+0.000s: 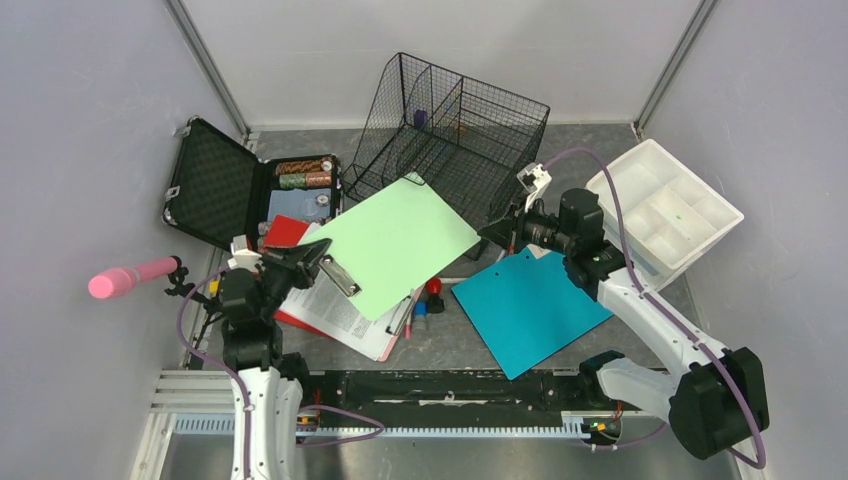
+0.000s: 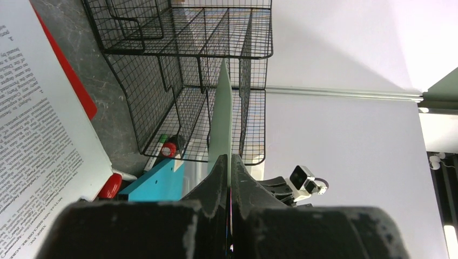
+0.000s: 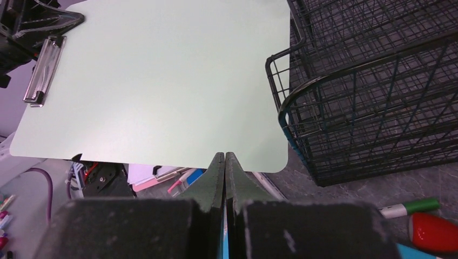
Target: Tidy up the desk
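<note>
My left gripper [image 1: 326, 246] is shut on a pale green clipboard [image 1: 400, 245] by its clip-end corner, holding it up over the desk. Seen edge-on, the board rises from between the fingers in the left wrist view, in front of the black wire rack [image 2: 178, 97]. My right gripper is shut with nothing between its fingers. Its tips overlap the board's lower edge near the far corner in the right wrist view; whether they touch I cannot tell. The rack [image 1: 455, 140] stands at the back, its front-left part behind the board.
Printed paper on a red-edged clipboard [image 1: 335, 305] lies below the green board. A blue board [image 1: 530, 310] lies front right, a white compartment tray [image 1: 680, 205] at right, an open black case [image 1: 210, 185] at left. Small items, one red [image 1: 434, 286], lie mid-desk.
</note>
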